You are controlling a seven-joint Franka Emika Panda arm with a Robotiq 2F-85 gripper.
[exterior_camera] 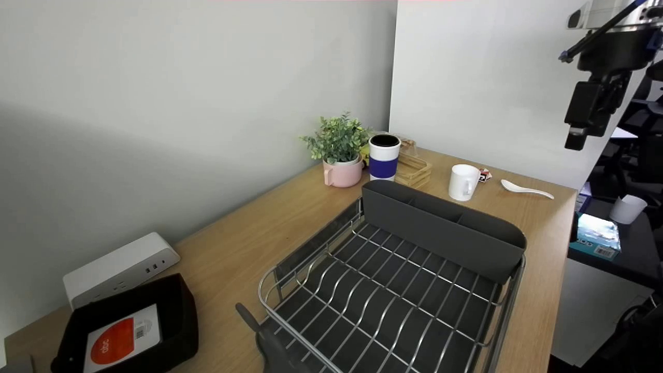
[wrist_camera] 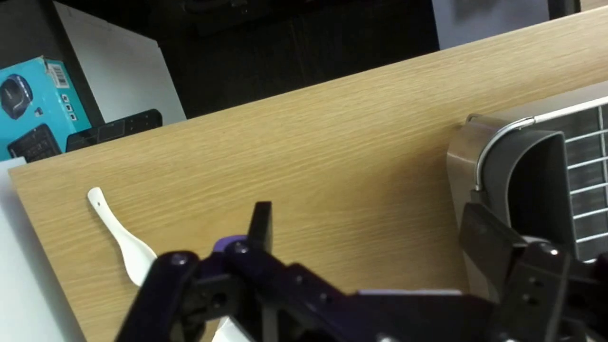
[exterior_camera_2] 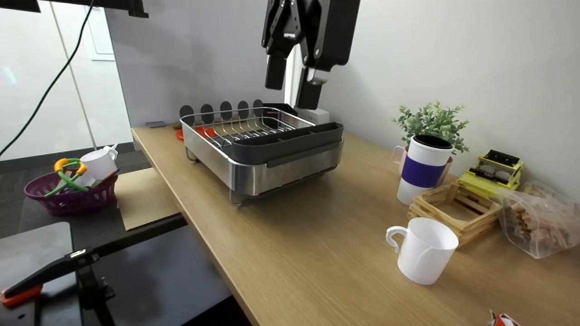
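High above the wooden table, my gripper (exterior_camera_2: pixel 292 93) stands open, its two fingers apart with nothing between them. Bare tabletop shows below the spread fingers in the wrist view, with a white spoon (wrist_camera: pixel 117 228) to the left. A white mug (exterior_camera: pixel 464 182) stands upright near the spoon; the gripper body hides most of it from the wrist camera. The silver dish rack (exterior_camera_2: pixel 217 155) carries a dark grey utensil caddy (exterior_camera_2: pixel 288 144) along one end. That caddy (wrist_camera: pixel 538 194) looks empty in its visible compartment and lies at the right of the wrist view.
A white cup with a purple band (exterior_camera_2: pixel 421 169), a potted plant (exterior_camera: pixel 339 143) and a wooden crate (exterior_camera_2: pixel 456 209) stand near the wall. Behind the rack are a black tray (exterior_camera: pixel 180 311) and a white power strip (exterior_camera: pixel 121 267). Tabletop between rack and mug is clear.
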